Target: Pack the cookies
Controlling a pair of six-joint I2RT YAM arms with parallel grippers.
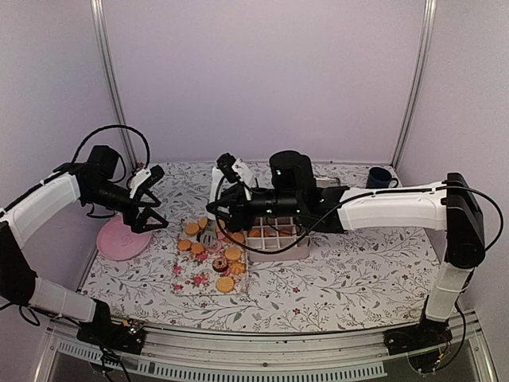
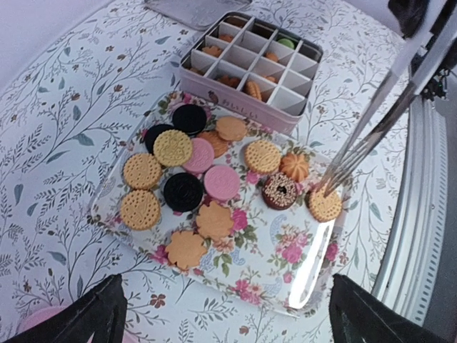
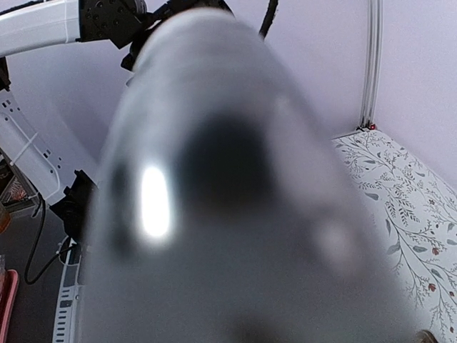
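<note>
My right gripper [image 1: 218, 208] is shut on a pair of metal tongs with a slotted end. Its slotted end hangs over the tray of cookies; a shiny blurred surface fills most of the right wrist view. Off to the left, my left gripper [image 1: 151, 218] stands open and empty, apart from the tool. A flowered tray [image 2: 271, 289] carries round tan, black and pink cookies, with a chocolate ring cookie [image 2: 279, 191] toward one side. Beside it stands a divided box [image 2: 239, 104], with cookies in several compartments.
A pink plate [image 1: 121, 241] lies on the left of the table. The dark mug [image 1: 380, 177] stands at the back right. Behind the box, a grey flat tray or lid [image 2: 196, 10] shows partly. Free tabletop lies right of the box.
</note>
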